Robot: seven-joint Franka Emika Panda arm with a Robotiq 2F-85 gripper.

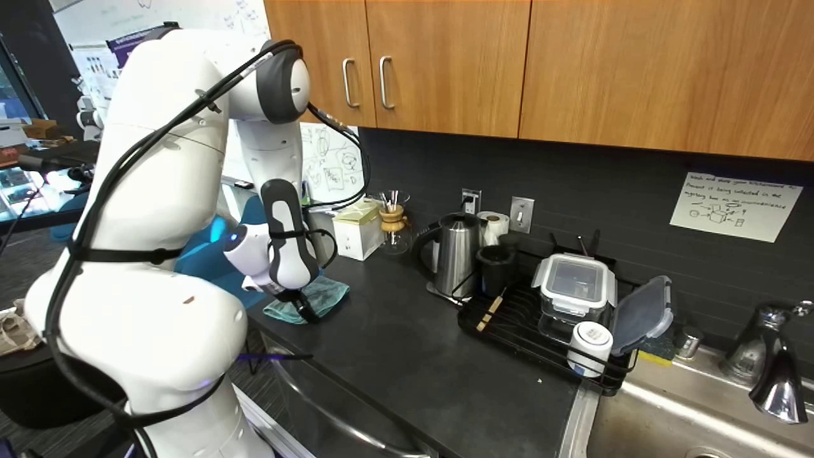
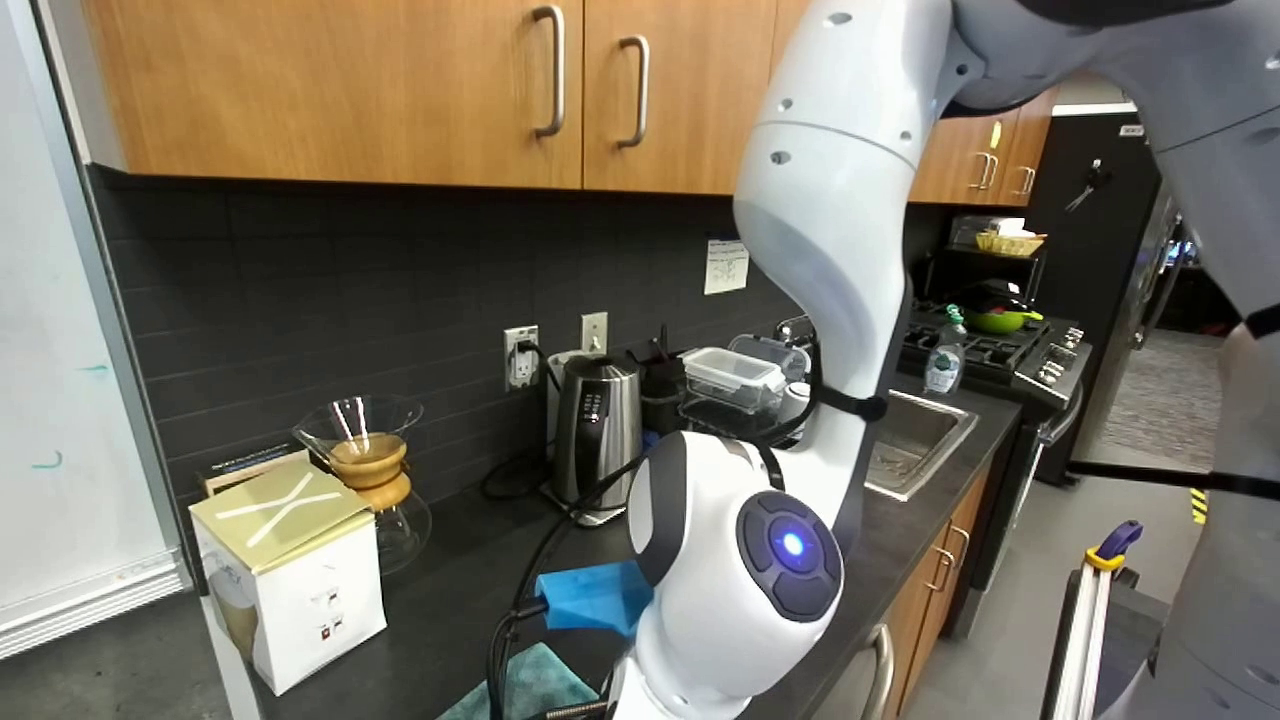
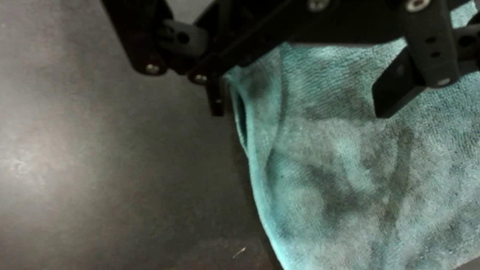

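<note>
A teal cloth [image 1: 324, 294] lies folded on the dark counter at its near left end. Its back corner shows in exterior view 2, where the cloth [image 2: 542, 684] is partly cut off by the frame. My gripper [image 1: 306, 312] is low over the cloth's edge, pointing down. From the wrist, the gripper stands open: one fingertip [image 3: 216, 105] is over bare counter just outside the folded edge, the other over the cloth [image 3: 342, 189]. Nothing is held between them. Whether either finger touches the fabric, I cannot tell.
Farther along the counter stand a white box [image 1: 358, 233], a glass coffee maker [image 1: 393, 225] and a steel kettle [image 1: 456, 256]. A black dish rack [image 1: 519, 336] with containers sits before the sink [image 1: 656, 427]. Open counter lies between cloth and rack.
</note>
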